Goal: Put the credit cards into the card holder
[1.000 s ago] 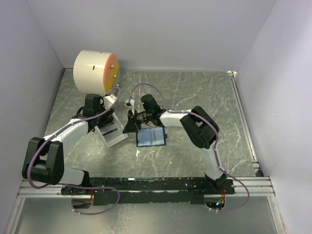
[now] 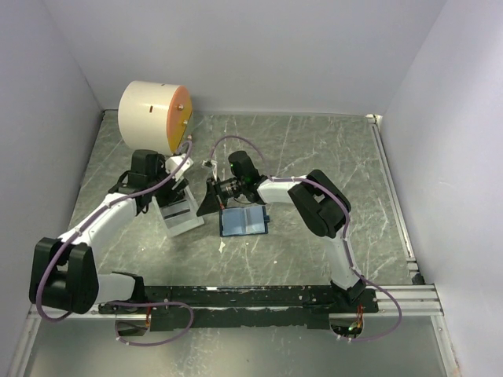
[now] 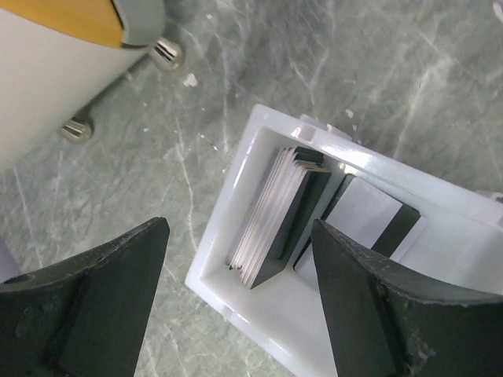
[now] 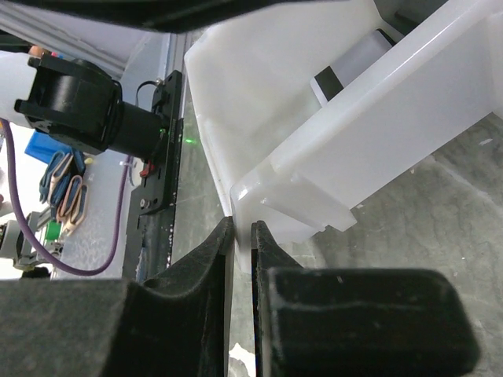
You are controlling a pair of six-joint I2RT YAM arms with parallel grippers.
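A white tray [image 2: 182, 224] holds several credit cards [image 3: 269, 212] stacked against its wall, and a card with a dark stripe [image 3: 365, 216] lies beside them. My left gripper hangs over the tray, open, its fingers either side of the stack with nothing held. My right gripper is shut on the corner of the tray's wall. A blue card holder [image 2: 242, 221] lies right of the tray in the top view.
A large white drum [image 2: 141, 116] with an orange end stands behind the tray at the back left. The right half of the table [image 2: 346, 141] is clear.
My left arm has shifted slightly toward the lower left over the tray in the top view. The right arm has stayed about still.
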